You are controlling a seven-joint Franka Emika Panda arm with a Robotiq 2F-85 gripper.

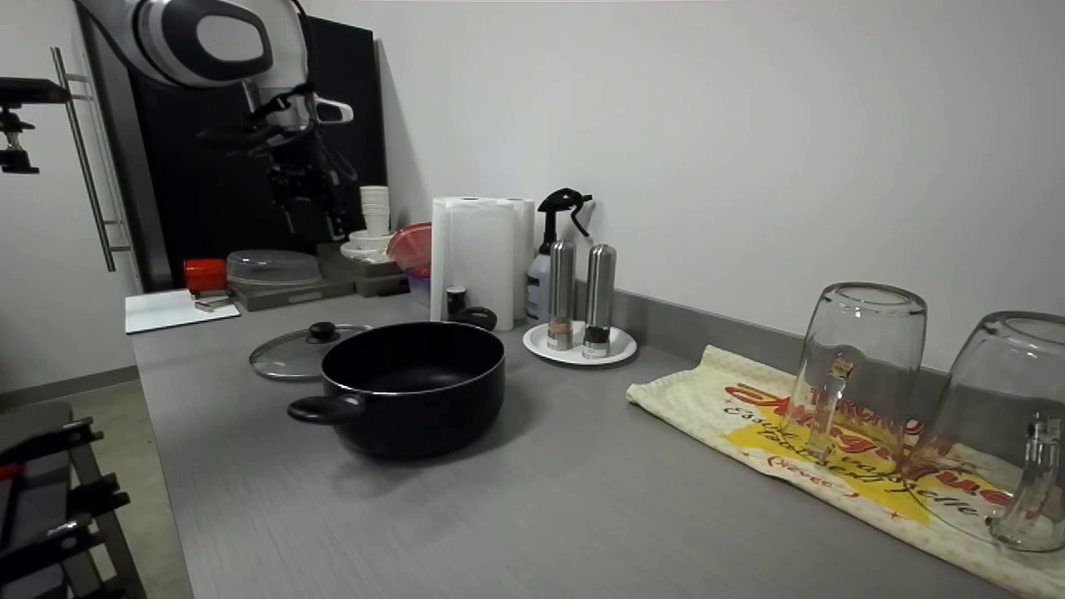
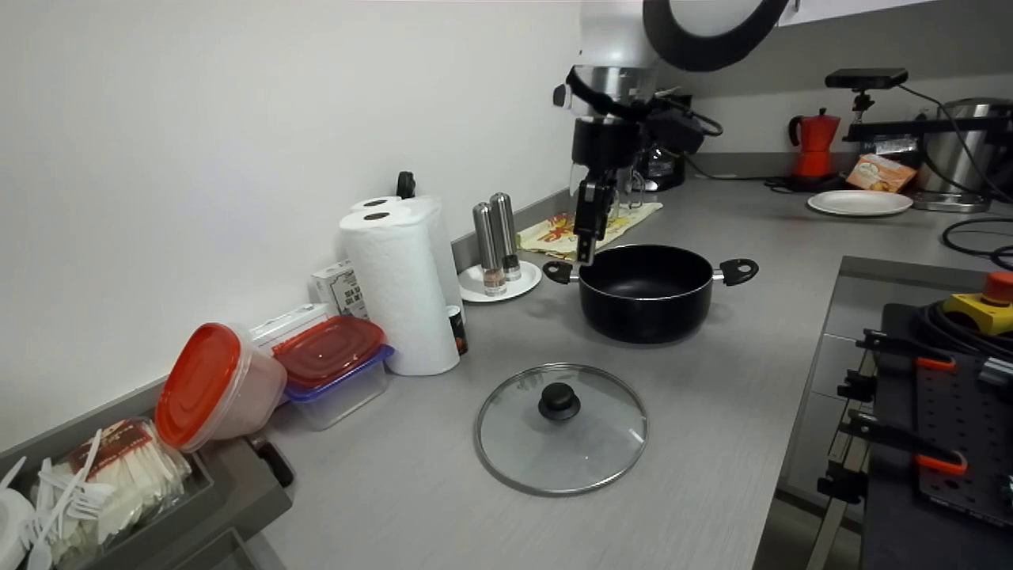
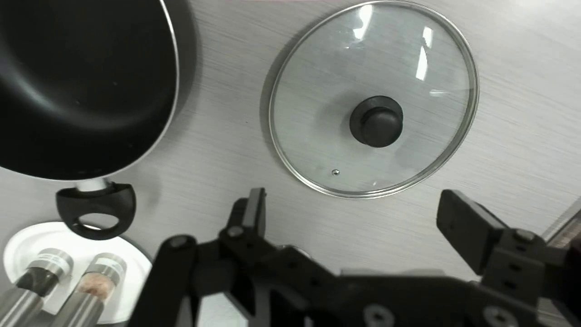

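My gripper is open above the counter, its two fingers wide apart and nothing between them. In the wrist view, a round glass lid [image 3: 321, 103] with a metal rim and black knob [image 3: 381, 126] lies flat beyond the fingertips. An uncovered black two-handled pot [image 3: 81, 92] stands beside it, and its inside looks empty. Exterior view 2 puts the lid [image 2: 522, 442] on bare counter, apart from the pot [image 2: 646, 318]. High over the worktop, the gripper [image 1: 317, 225] shows in exterior view 1, touching nothing.
Two tall grinders [image 1: 599, 289] stand on a white plate [image 1: 624, 349] by the wall, near paper towel rolls [image 1: 484, 249]. Upturned glass mugs [image 1: 864, 359] rest on a printed cloth [image 1: 689, 389]. Plastic containers [image 2: 223, 389] line the wall. Counter in front of the pot is clear.
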